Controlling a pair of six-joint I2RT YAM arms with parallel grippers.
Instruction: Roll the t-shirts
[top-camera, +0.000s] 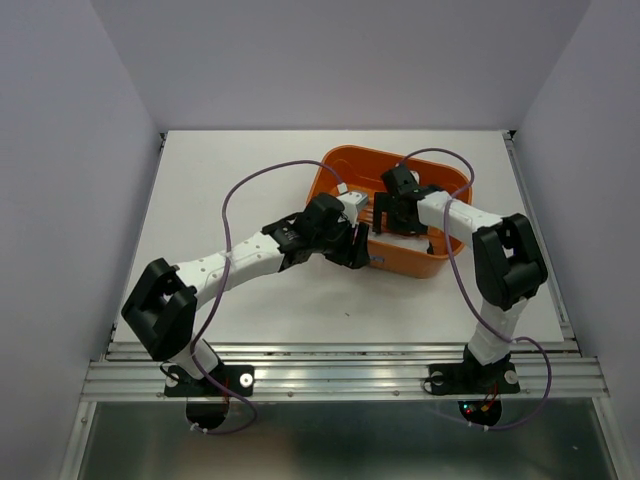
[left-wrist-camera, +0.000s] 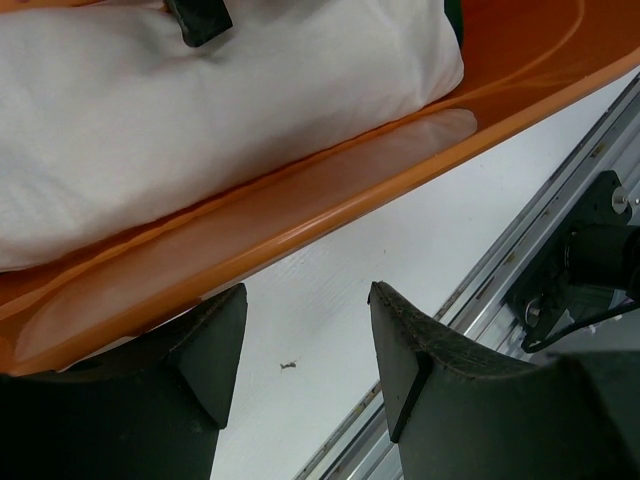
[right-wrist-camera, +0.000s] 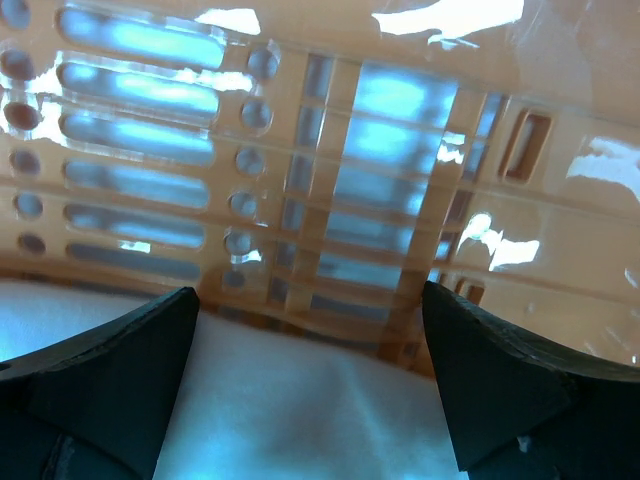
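A white T-shirt (left-wrist-camera: 200, 110) lies in the orange plastic basket (left-wrist-camera: 560, 105) along its near side. My left gripper is at the basket's front wall, its fingers apart; whether it grips the wall is unclear. My right gripper is inside the basket, open over white cloth (right-wrist-camera: 290, 410) and the slotted orange plastic, with nothing visible held between its fingers. The dark right gripper hides part of the basket's contents in the top view; a dark green item shows beside the white cloth in the left wrist view.
The white table (top-camera: 220, 170) is clear left of the basket and in front of it. Grey walls surround the table, with metal rails along the front edge.
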